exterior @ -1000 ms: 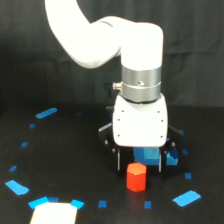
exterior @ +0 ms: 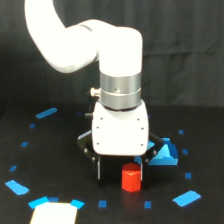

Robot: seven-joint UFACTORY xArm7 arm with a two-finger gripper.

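A small red block (exterior: 131, 179) sits on the dark table, front of centre in the camera view. My gripper (exterior: 120, 176) hangs down over it, its fingers spread apart and open. In the picture the block appears between the two fingers, closer to the right-hand one. Whether that finger touches it cannot be told from this angle. Behind the hand, on the right, a blue object (exterior: 166, 156) is partly hidden.
A pale block (exterior: 54, 213) is cut off by the bottom edge at left. Flat blue marks, such as the strip (exterior: 186, 198) at right, are scattered over the table. The left side otherwise looks free of raised objects.
The arm and open gripper have shifted left and a little lower in the picture. The red block appears turned and slightly further left. More of the blue object's right part shows.
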